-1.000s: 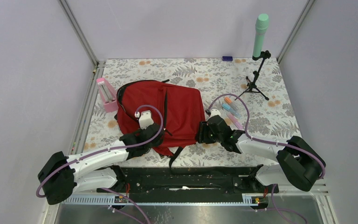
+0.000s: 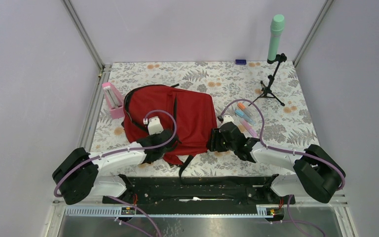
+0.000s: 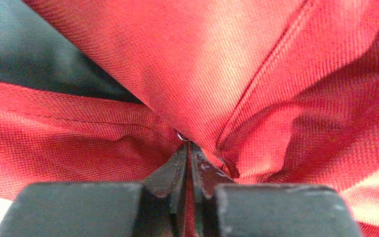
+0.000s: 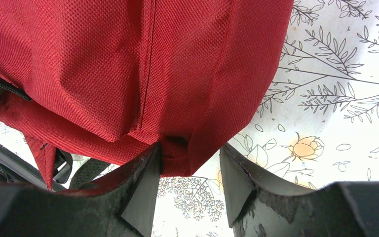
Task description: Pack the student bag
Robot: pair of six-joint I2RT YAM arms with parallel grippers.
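Observation:
The red bag (image 2: 190,116) lies flat at the left and middle of the table, a dark zipper (image 2: 175,108) running along its top. In the left wrist view, my left gripper is at a fold of red cloth, its fingertips nearly together beside a small shiny metal bit (image 3: 182,137). Whether they grip it cannot be told. My right gripper is shut on the bag's near right corner (image 4: 175,165), with red cloth between its fingers.
Left of the bag stands a pink holder (image 2: 113,101). Several coloured pens (image 2: 246,116) lie right of it. A tripod (image 2: 271,84) with a green microphone (image 2: 275,37) and a dark blue box (image 2: 240,61) stand at the back. A black strap (image 2: 185,165) hangs over the front edge.
My left arm shifted right. The right arm and the bag look unmoved.

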